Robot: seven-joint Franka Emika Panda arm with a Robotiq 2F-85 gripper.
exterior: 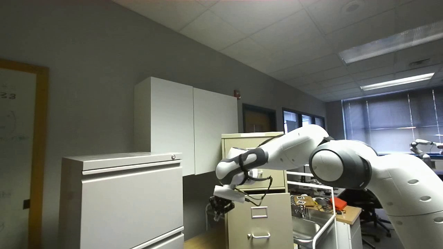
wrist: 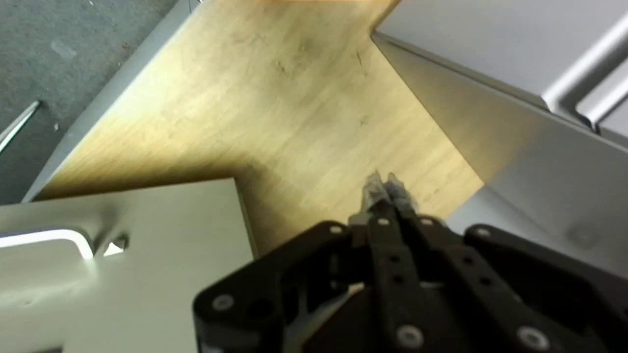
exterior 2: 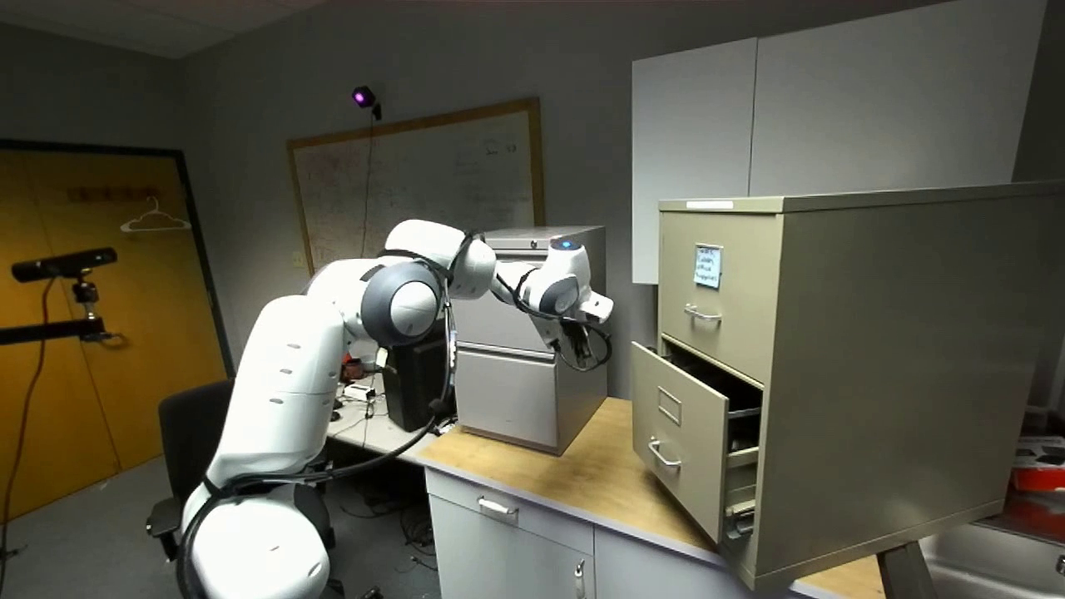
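Observation:
My gripper is shut in the wrist view, its pale fingertips together with nothing showing between them. Below it lies the wooden counter (wrist: 288, 112). In exterior view 2 the gripper (exterior 2: 579, 361) hangs in the gap between a grey cabinet (exterior 2: 507, 390) and a beige filing cabinet (exterior 2: 899, 389). The beige cabinet's lower drawer (exterior 2: 679, 429) stands pulled out, with a silver handle (exterior 2: 664, 454) on its front; its upper drawer (exterior 2: 719, 289) is closed. From exterior view 1, the gripper (exterior: 218, 215) appears just left of that drawer front, apart from it.
White wall cupboards (exterior: 193, 124) hang above the counter. A sink (exterior: 305, 228) lies beyond the beige cabinet. Bare counter lies between the two cabinets, bounded by the grey cabinet's side (wrist: 447, 112) and the open drawer's front (wrist: 135, 259).

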